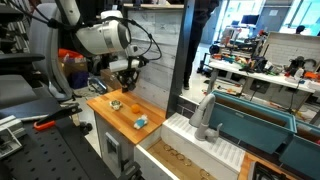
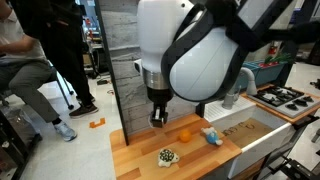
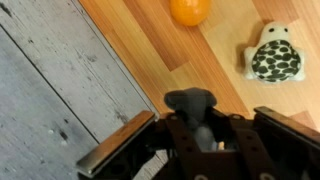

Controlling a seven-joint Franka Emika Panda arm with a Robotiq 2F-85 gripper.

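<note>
Between the fingers of my gripper is a small dark object [image 3: 190,101], its lower part hidden by the fingers in the wrist view. In exterior view 2 the gripper [image 2: 158,108] hangs above the wooden counter, close to the grey plank wall. An orange [image 3: 190,10] lies on the wood at the top of the wrist view. To the right of it sits a white toy turtle [image 3: 275,56] with a dark spotted shell. A blue and white toy [image 2: 212,136] rests farther along the counter, right of the orange [image 2: 185,135].
The sink basin with a grey faucet [image 1: 203,117] adjoins the counter. A plank wall [image 1: 157,62] and a dark post [image 1: 188,45] border its back. An open drawer [image 1: 178,162] extends below. Bare wood surrounds the toys.
</note>
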